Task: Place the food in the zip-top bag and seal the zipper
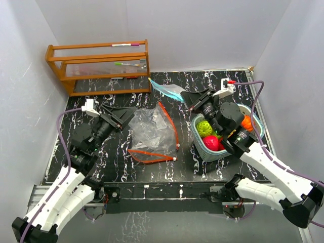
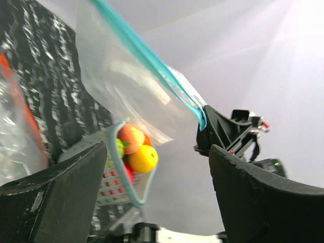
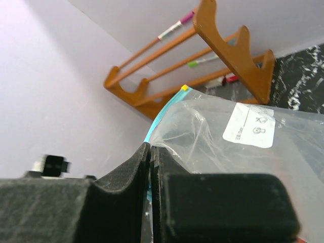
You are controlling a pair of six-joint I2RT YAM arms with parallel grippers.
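A clear zip bag with a cyan zipper (image 1: 168,88) hangs from my right gripper (image 1: 187,101), which is shut on it by the zipper edge; in the right wrist view it has a white label (image 3: 248,124). My left gripper (image 1: 126,114) is part open below and left of that bag, fingers empty. A second clear bag with orange edging (image 1: 152,135) lies flat on the counter. A green basket (image 1: 205,152) of food, including a red fruit (image 1: 211,142) and orange items (image 1: 246,122), sits at the right, partly hidden by the right arm.
A wooden rack (image 1: 101,56) with markers stands at the back left. Grey walls surround the black marbled counter (image 1: 101,162), which has bare surface at the front left and behind the basket.
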